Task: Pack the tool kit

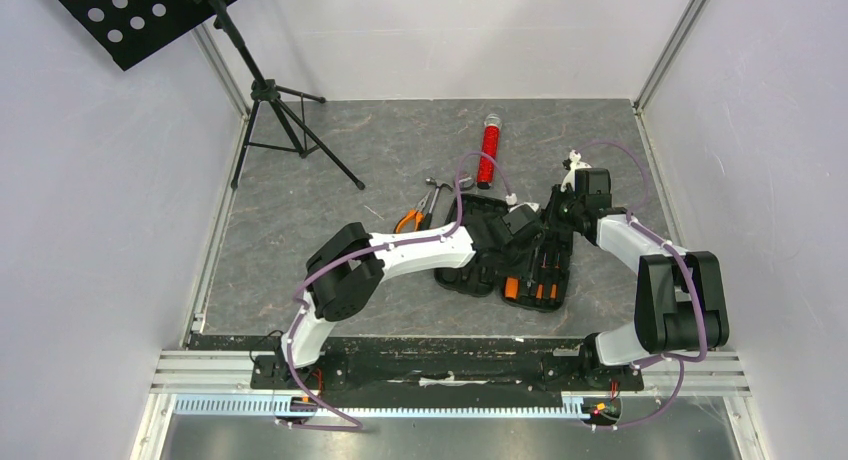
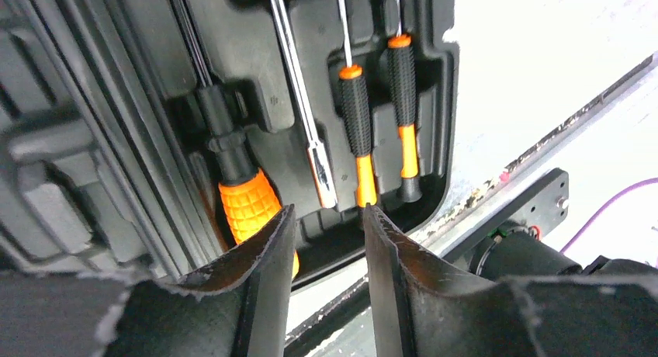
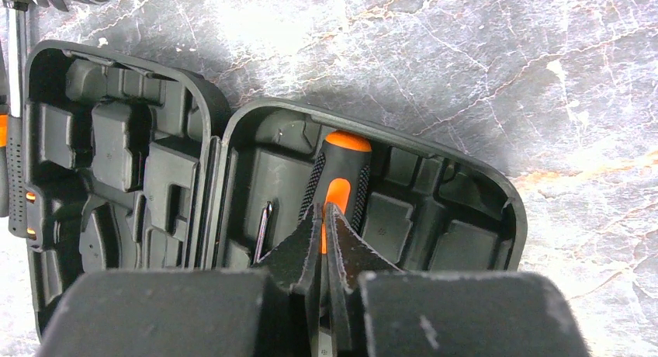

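Observation:
The black tool case (image 3: 473, 248) lies open. Its right compartment holds an orange-handled screwdriver (image 2: 247, 206), a metal rod (image 2: 299, 77) and two smaller screwdrivers (image 2: 357, 116) (image 2: 402, 85). My left gripper is open above this compartment, nothing between its fingers. My right gripper is shut over an orange-and-black handled tool (image 3: 345, 159) at the compartment's far end; whether it touches the tool I cannot tell. Pliers (image 1: 405, 220) and a hammer (image 1: 432, 195) lie outside, left of the case.
A red cylinder (image 1: 489, 145) lies behind the case. A black stand (image 1: 265, 90) occupies the back left. The left part of the grey floor (image 1: 280, 220) is largely clear, and both arms crowd the case.

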